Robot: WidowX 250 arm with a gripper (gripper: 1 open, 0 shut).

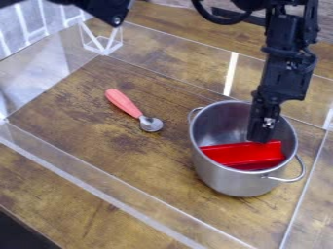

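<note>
A steel pot (246,178) with two side handles stands at the right of the table. Inside it lies a red block (235,156). My black gripper (266,124) reaches down from the top right to the upper part of the pot's interior, above the red block; its fingers look shut, with nothing visible between them.
A scoop with a pink handle (123,102) and metal head lies on the wooden table (104,185) left of the pot. Clear strips border the work area, with a clear corner piece at the back left.
</note>
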